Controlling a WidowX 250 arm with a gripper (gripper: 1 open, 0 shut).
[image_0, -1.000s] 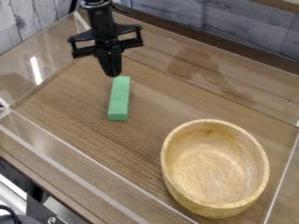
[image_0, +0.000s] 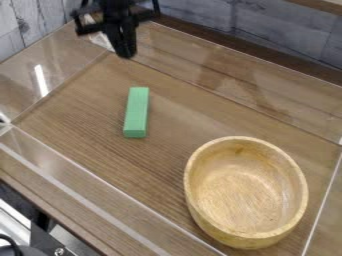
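My black gripper (image_0: 127, 50) is high in the camera view at the top, left of centre, above and behind a green bar (image_0: 136, 112) that lies flat on the wooden table. The fingertips point down, apart from the bar; at this size I cannot tell whether anything is between them, though nothing shows there.
A large round tan bowl (image_0: 246, 190) sits at the lower right. The wooden table (image_0: 80, 160) is otherwise mostly clear, with wide free room at the left and upper right. Some dark cables show at the bottom left corner.
My gripper has moved up and back in the view, away from the green bar. The bar and bowl have not moved.
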